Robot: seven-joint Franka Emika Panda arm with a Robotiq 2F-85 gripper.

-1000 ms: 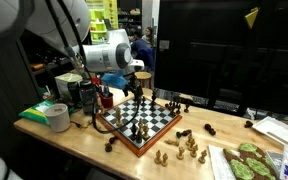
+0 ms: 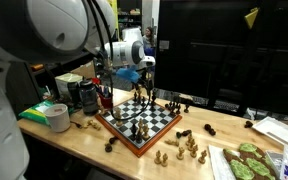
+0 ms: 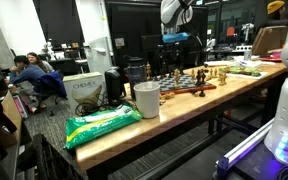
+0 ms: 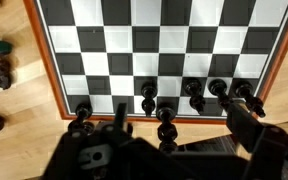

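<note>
A black-and-white chessboard (image 4: 164,50) with a brown border fills most of the wrist view. Several dark chess pieces stand along its lower edge there. One dark piece (image 4: 149,97) is a little farther in, and another dark piece (image 4: 194,93) stands to its right. My gripper is open above this edge, its dark fingers spread left and right. Whether they touch any piece is unclear. In exterior view 1 the board (image 2: 156,118) carries light and dark pieces, and my white-and-blue hand hangs above its far edge.
Several light pieces (image 2: 194,150) stand on the table right of the board. Off-board dark pieces (image 4: 1,72) lie at the left in the wrist view. A white mug (image 2: 57,118) is at the left, something brown with green patches at the right, and a white tray (image 2: 277,130) behind.
My arm and its white-and-blue hand have moved to the right and slightly upward in exterior view 1. The board and the visible pieces look unmoved.
</note>
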